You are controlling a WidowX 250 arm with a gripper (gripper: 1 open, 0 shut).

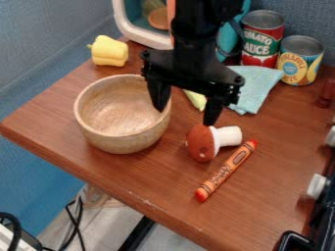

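My black gripper (186, 106) is open, fingers apart, over the area between the wooden bowl (120, 127) and a toy mushroom (202, 143) with red-brown cap and white stem. Its left finger hangs at the bowl's right rim, its right finger just above the mushroom; nothing shows between them. An orange crayon (225, 173) lies right of and in front of the mushroom. A pale green object (197, 99) lies behind, partly hidden by the gripper.
A yellow pepper (109, 51) is at the back left. A blue cloth (250, 90), tomato can (262, 39) and second can (300, 61) are at the back right. Black equipment lines the right edge. The front left of the table is clear.
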